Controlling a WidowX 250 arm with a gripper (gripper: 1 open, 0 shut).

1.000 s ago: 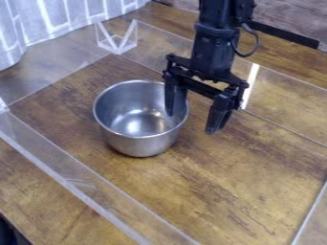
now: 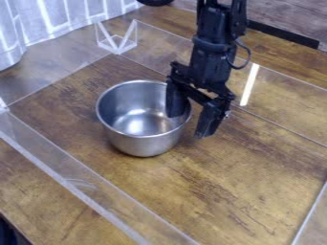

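A steel bowl [image 2: 133,124] stands on the wooden table, left of the middle. My black gripper [image 2: 197,105] is over the bowl's right rim, its fingers spread apart, one near or just inside the rim and the other outside to the right. Whether anything is between the fingertips is hard to tell at this size.
Bare wooden table [image 2: 230,196] lies in front and to the right. A small white frame-like piece [image 2: 115,38] is at the back left, near a clear plastic-looking object in the corner. Clear strips run along the table's left side.
My gripper has shifted slightly left and its fingers look somewhat closer together over the bowl's rim. The bowl appears almost unmoved.
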